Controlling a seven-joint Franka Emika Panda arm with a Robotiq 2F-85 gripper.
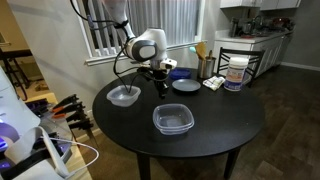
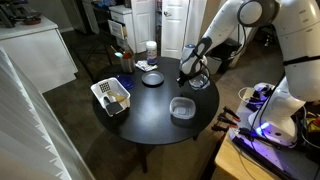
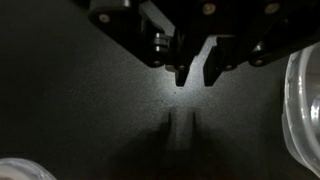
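My gripper is low over the dark round table, between two clear plastic containers. In the wrist view its dark fingers stand part open, with only bare tabletop in the gap. A squarish clear container sits in front of it, and it also shows in exterior view 2. The other clear container lies beside the arm, at the left in exterior view 1. Both look empty, though their insides are small in the frames.
Behind the gripper are a dark plate, a utensil holder and a white tub. A white basket with items in it stands at the table's left edge in exterior view 2. Much of the tabletop is bare.
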